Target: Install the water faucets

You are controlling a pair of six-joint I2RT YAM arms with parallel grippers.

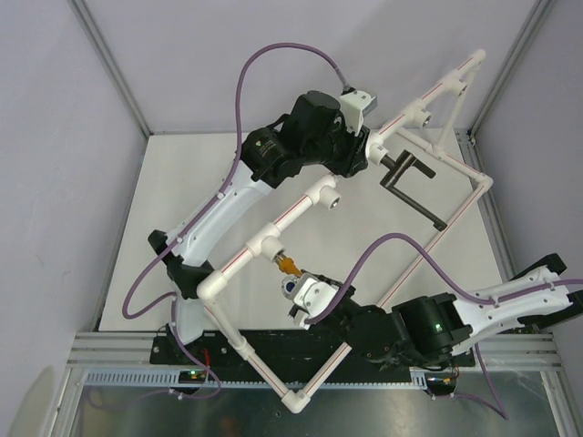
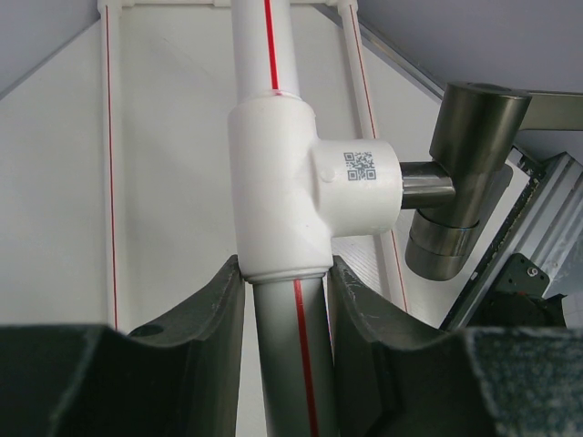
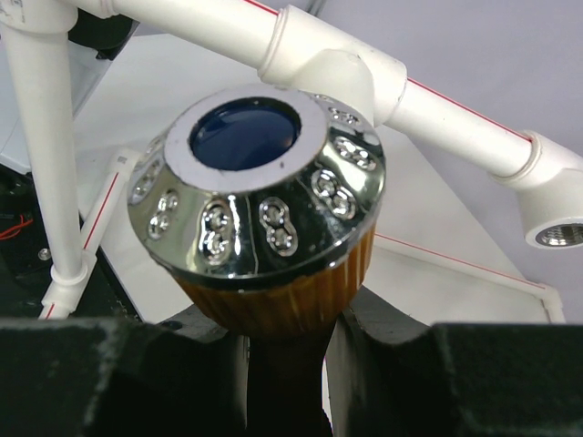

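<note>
My left gripper (image 1: pixel 351 150) is on the upper white pipe; in the left wrist view the pipe (image 2: pixel 296 355) runs between its fingers, beside a tee fitting (image 2: pixel 278 191) from which a dark metal faucet (image 2: pixel 455 173) sticks out. My right gripper (image 1: pixel 314 296) is shut on a faucet with an orange body (image 3: pixel 273 305) and chrome head (image 3: pixel 264 246), held just below and right of a tee outlet (image 1: pixel 270 246) on the front-left pipe. In the right wrist view the head hides much of the tee behind it.
Another empty tee outlet (image 1: pixel 332 198) sits farther along the pipe, with more tees (image 1: pixel 419 116) at the back right. The white frame stands over a white board (image 1: pixel 173 200); its middle below the pipes is open.
</note>
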